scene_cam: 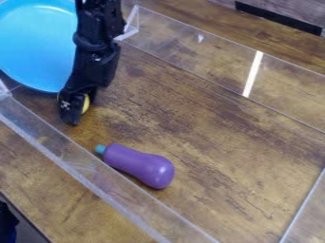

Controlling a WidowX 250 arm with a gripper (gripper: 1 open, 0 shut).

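Note:
My black gripper (74, 104) reaches down from the top left to the table beside the blue plate (28, 38), its fingers open around a small yellow object (86, 102) that they partly hide. A purple toy eggplant (140, 166) with a teal tip lies lower down on the wooden table.
Clear plastic walls border the workspace, one running diagonally close by the gripper and eggplant at the lower left. The middle and right of the wooden table (222, 133) are bare.

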